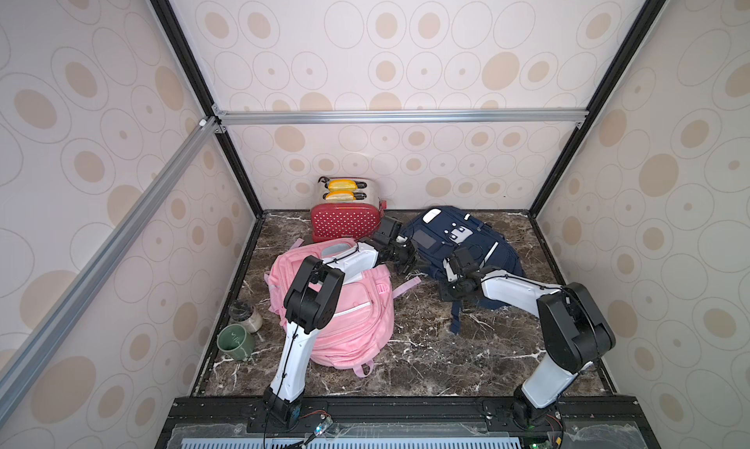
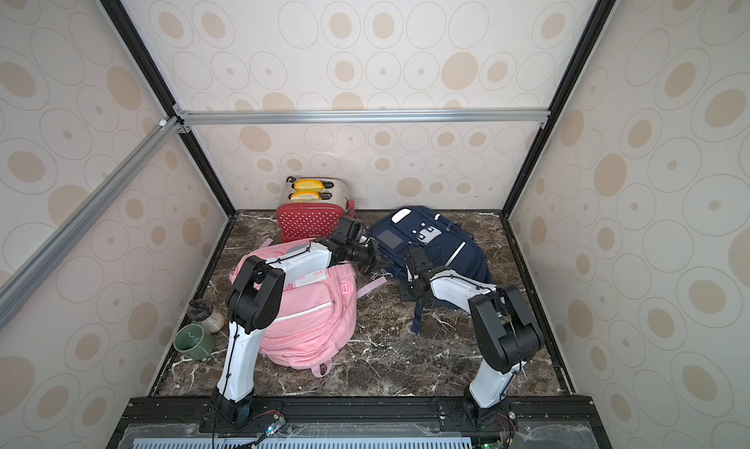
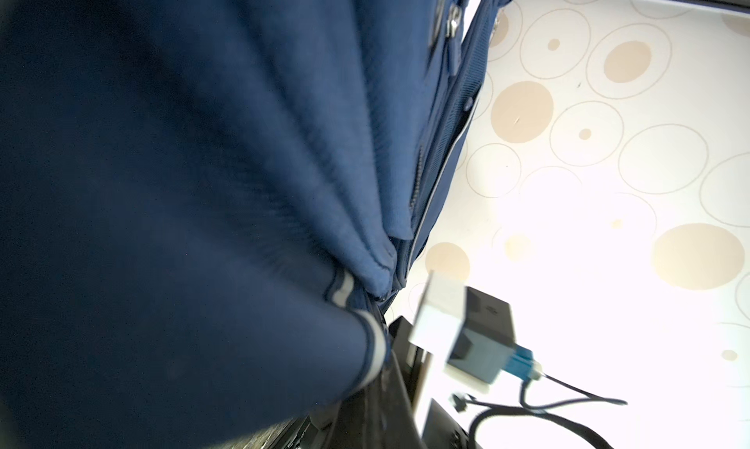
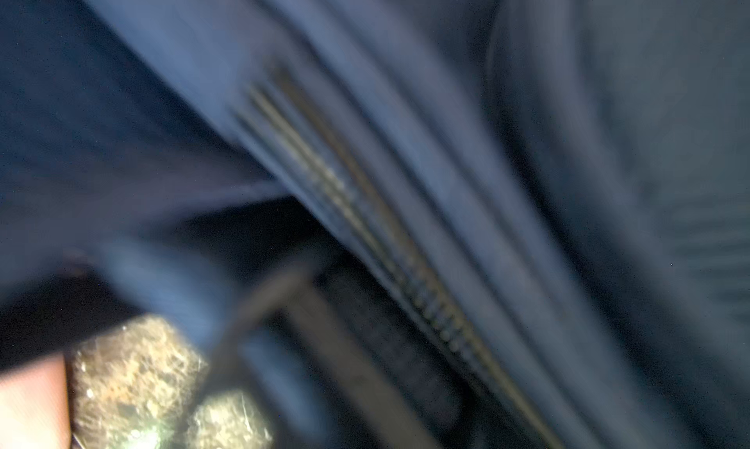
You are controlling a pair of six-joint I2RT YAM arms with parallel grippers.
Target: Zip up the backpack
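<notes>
The navy backpack (image 1: 461, 230) lies at the back right of the marble floor, a strap hanging toward the front. My left gripper (image 1: 406, 257) is at its left edge; in the left wrist view navy fabric (image 3: 195, 175) fills the left side and hides the fingertips, so whether the gripper is open or shut is hard to make out. My right gripper (image 1: 447, 288) is low at the backpack's front edge. In the blurred right wrist view a zipper track (image 4: 336, 191) runs diagonally along the fabric, and the fingertips are not clear.
A pink backpack (image 1: 347, 331) lies under the left arm. A red dotted bag (image 1: 343, 218) stands at the back, and a green mug (image 1: 234, 341) and a jar (image 1: 244, 316) are at the left. Bare floor is at the front centre.
</notes>
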